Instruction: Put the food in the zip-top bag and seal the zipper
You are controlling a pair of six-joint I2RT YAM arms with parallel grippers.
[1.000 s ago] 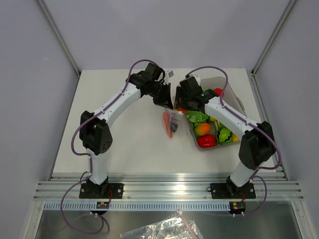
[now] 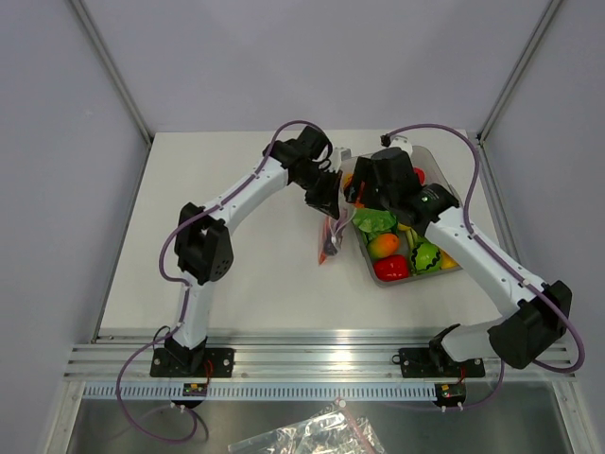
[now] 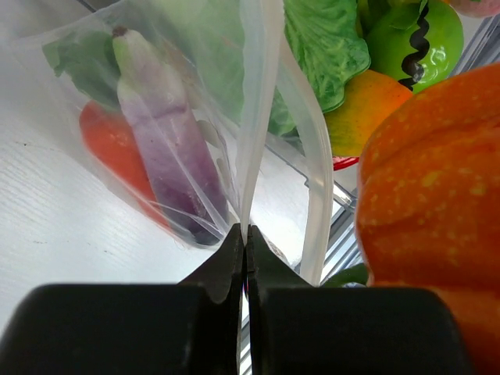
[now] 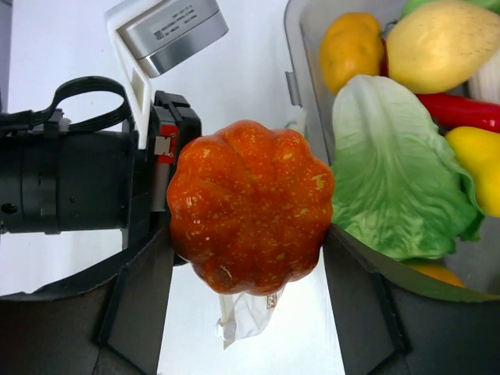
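The clear zip top bag (image 3: pixel 259 101) hangs with its rim pinched in my left gripper, which is shut on it. Inside lie a purple eggplant (image 3: pixel 168 137), an orange-red carrot-like piece (image 3: pixel 117 148) and some green leaf. An orange pumpkin (image 4: pixel 250 207) sits between the fingers of my right gripper, touching on both sides. In the left wrist view the pumpkin (image 3: pixel 430 187) is close by, right of the bag's mouth and outside it. From above, both grippers are near each other over the bin's left edge, the bag (image 2: pixel 331 241) below them.
A grey bin (image 2: pixel 386 283) at right holds several toy foods, among them lettuce (image 4: pixel 394 172), a mango (image 2: pixel 384 246) and a red pepper (image 2: pixel 391 269). Its left wall is close to the bag. The table's left side (image 2: pixel 170 284) is clear. More clear plastic (image 2: pixel 317 435) lies at the front.
Both arms have shifted to the right. The pumpkin has moved right with my right gripper, and the bag, drawn along by my left gripper, looks narrower from above.
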